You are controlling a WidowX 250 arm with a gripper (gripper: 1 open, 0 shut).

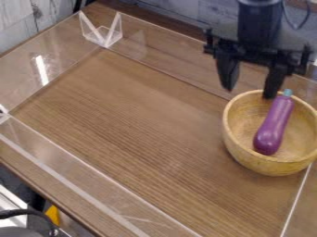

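A dark gripper [258,65] hangs at the upper right, its fingers apart and pointing down, with nothing visible between them. Just below and in front of it sits a round yellow bowl [235,143] holding a long purple eggplant [273,127], which lies lengthwise across the bowl's middle.
A clear plastic corner piece stands at the back left. The wooden table [111,120] is otherwise bare across its middle and left. Dark cables and parts lie beyond its lower-left edge.
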